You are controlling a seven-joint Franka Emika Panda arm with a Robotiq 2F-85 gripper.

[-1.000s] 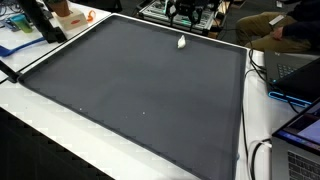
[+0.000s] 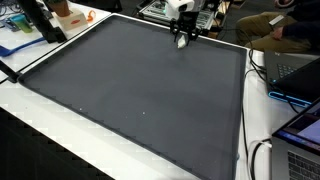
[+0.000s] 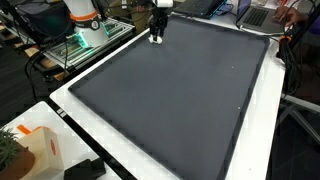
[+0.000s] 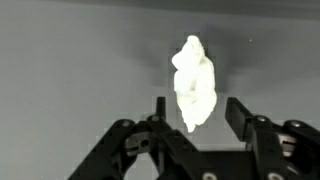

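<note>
A small crumpled white piece (image 4: 195, 84), like tissue or cloth, lies on the dark grey table top (image 2: 140, 90), close to the edge on the robot's side. In the wrist view my gripper is part open, its black fingers on either side of the white piece's lower end. A gap shows between the piece and each finger. Exterior view 1 has the gripper (image 2: 182, 36) low at the table's far edge, right at the white piece. From exterior view 2 the white piece (image 3: 156, 39) shows just below the gripper.
The rest of the table top is mostly bare. Laptops (image 2: 296, 160) stand along the right side in exterior view 1, with cables (image 2: 252, 150) near the edge. A potted cactus (image 3: 12, 152) and boxes (image 3: 38, 146) sit at lower left in exterior view 2.
My gripper has come down from above the far edge to the white piece. The white piece appears to lie in the same spot.
</note>
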